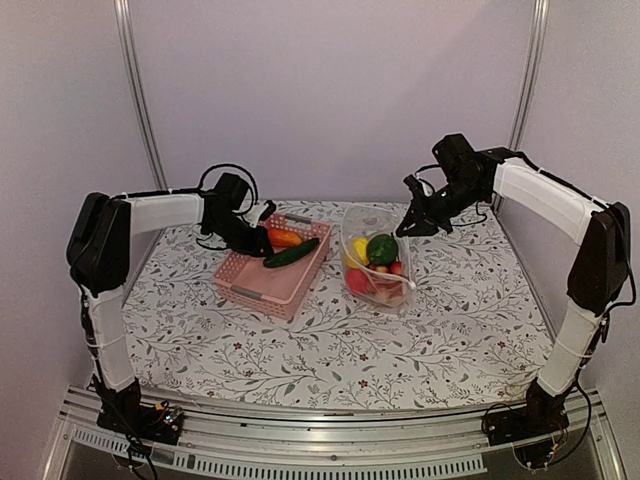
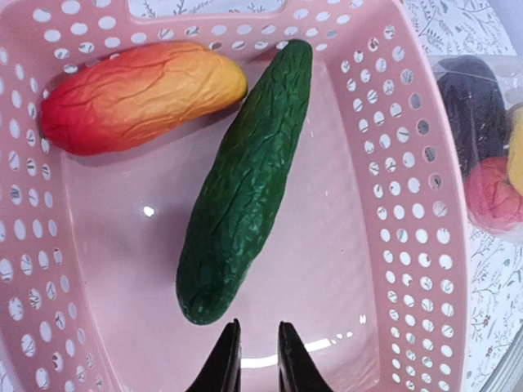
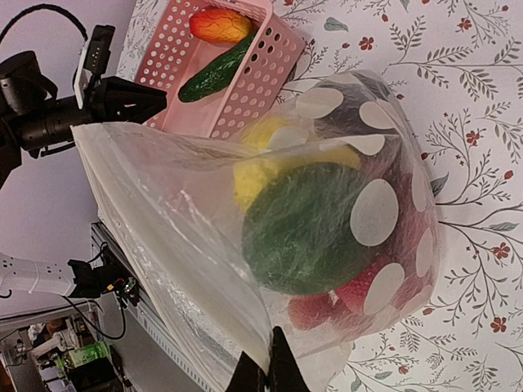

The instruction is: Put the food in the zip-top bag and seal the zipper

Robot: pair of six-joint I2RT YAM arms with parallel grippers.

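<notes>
In the pink basket (image 1: 232, 288) lie a dark green cucumber (image 2: 249, 175) and a red-orange mango-like fruit (image 2: 139, 96). My left gripper is over the basket, just off the cucumber's near end. Its fingers stand a little apart, with only basket floor showing between them. The clear zip top bag (image 1: 372, 222) stands with its mouth gaping and holds a green pepper-like piece (image 1: 381, 249), yellow food (image 1: 357, 250) and red pieces (image 1: 357, 281). My right gripper is shut on the bag's rim.
Bag and basket stand close together, the bag on the right. Patterned table cloth (image 1: 300, 360) is bare in front of both. A perforated basket wall (image 2: 413, 188) rises between the left gripper and the bag.
</notes>
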